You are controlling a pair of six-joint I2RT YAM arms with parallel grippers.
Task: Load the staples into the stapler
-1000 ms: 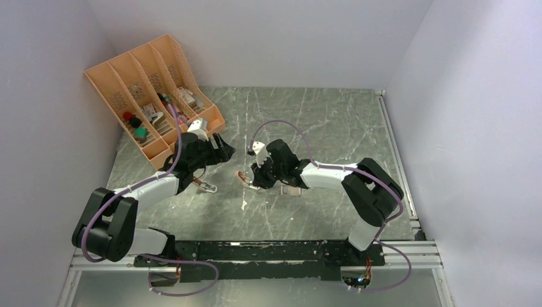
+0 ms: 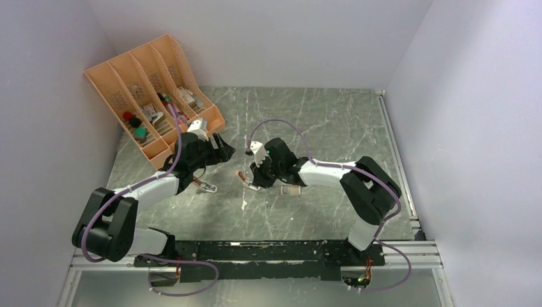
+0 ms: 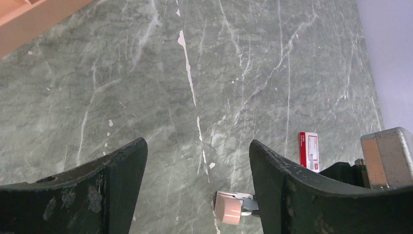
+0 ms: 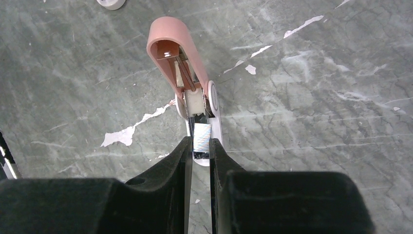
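A pink-and-white stapler [image 4: 182,53] lies opened on the table, its top swung back and the magazine channel showing. Over the channel's front end is a short silver strip of staples [image 4: 202,137]. My right gripper is shut on this strip, one dark fingertip at each side; whether the strip touches the channel floor I cannot tell. From above, the right gripper [image 2: 257,181] covers the front end of the stapler [image 2: 243,179]. My left gripper stands part open above bare table, to the left of the stapler [image 3: 228,208], with nothing between its fingers.
A red-and-white staple box [image 3: 309,151] lies right of the stapler, partly under the right arm. A second pink-and-white stapler [image 2: 206,186] rests partly below the left arm. An orange compartment organizer [image 2: 218,121] stands back left. The table's back right is clear.
My right gripper has shifted very slightly at the stapler's front end. The left arm, the staplers and the box look unmoved.
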